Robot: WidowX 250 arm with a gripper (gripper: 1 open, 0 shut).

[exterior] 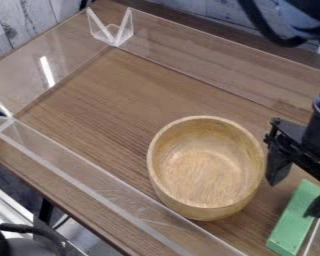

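Note:
A round wooden bowl (203, 170) sits empty on the wooden table, right of centre. My black gripper (291, 172) is at the right edge, just right of the bowl, open with nothing visible between its fingers. Beneath and beside it, at the lower right, lies a green rectangular object (291, 228), partly covered by the gripper.
Clear plastic walls (103, 180) edge the table. The wide area of bare wood (116, 105) left of and behind the bowl is free. A black cable hangs at the top right.

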